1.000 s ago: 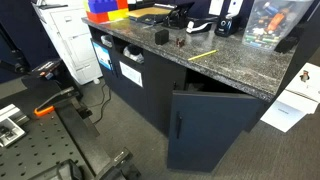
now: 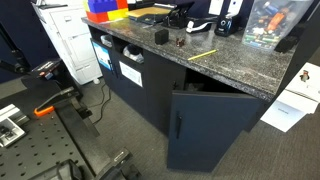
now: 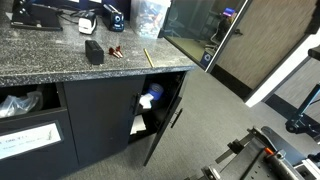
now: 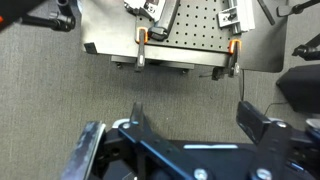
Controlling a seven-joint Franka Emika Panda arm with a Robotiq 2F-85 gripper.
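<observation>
In the wrist view my gripper stands open, its dark fingers wide apart at the lower edge with nothing between them. Grey carpet point(image 4: 190, 105) lies below it. A dark cabinet with a speckled stone top has one door point(image 2: 205, 130) swung outward. In exterior view 2 the same door point(image 3: 168, 118) is seen nearly edge-on, with white items point(image 3: 148, 100) inside the opening. On the counter are a small black block point(image 2: 161, 36), a small dark red object point(image 2: 181, 41) and a yellow stick point(image 2: 203, 55).
A clear bin of mixed items point(image 2: 268, 22) stands at the counter's right end. The perforated metal table point(image 4: 205, 22) carries tools and clamps with orange parts. Carpet between table and cabinet is mostly clear, apart from a thin cable point(image 2: 100, 105).
</observation>
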